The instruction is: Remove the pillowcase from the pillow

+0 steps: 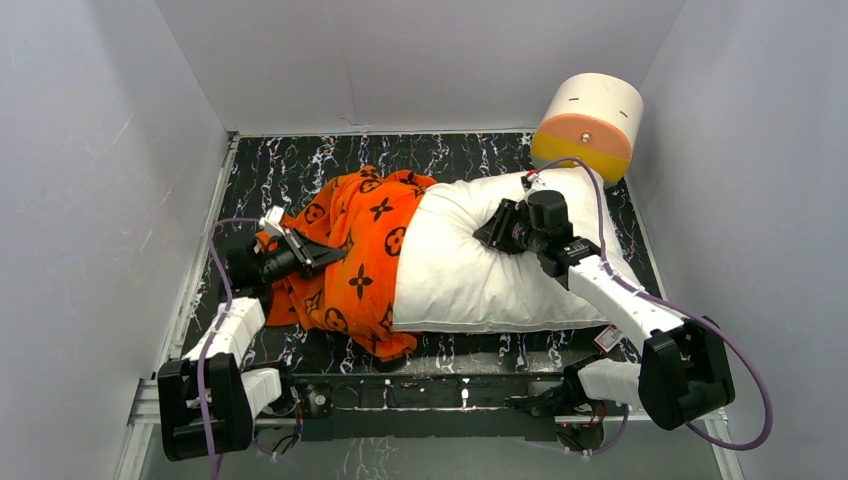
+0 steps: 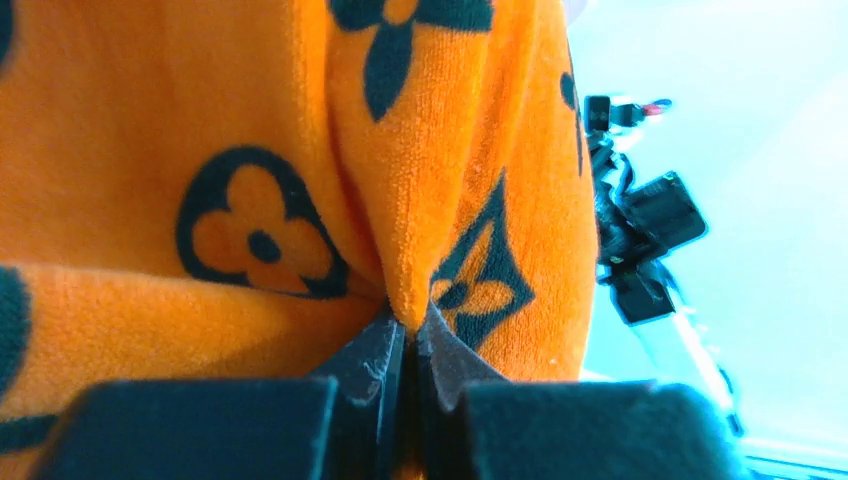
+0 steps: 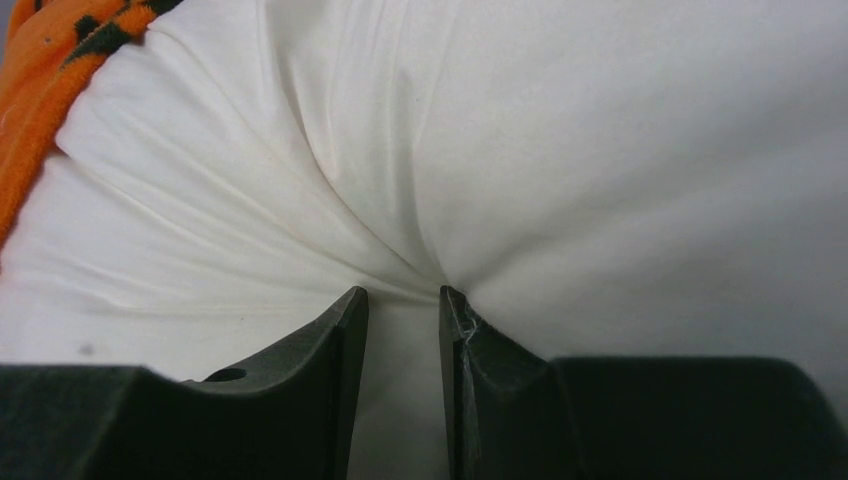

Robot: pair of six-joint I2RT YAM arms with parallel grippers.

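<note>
The orange pillowcase (image 1: 362, 262) with dark flower motifs covers the left part of the white pillow (image 1: 470, 285), its loose end bunched to the left. The pillow's right part is bare. My left gripper is shut on a gathered fold of the pillowcase, the cloth running into its fingertips. In the top view this left gripper (image 1: 340, 256) reaches in over the left part of the orange cloth. Over on the bare pillow, my right gripper pinches the white fabric, with creases drawn in between its fingers. The orange edge shows at upper left there.
A cream and orange cylinder (image 1: 590, 120) stands at the back right, close by the pillow's corner. Grey walls enclose the dark marbled table (image 1: 285, 160). Bare table shows at the back left and along the front.
</note>
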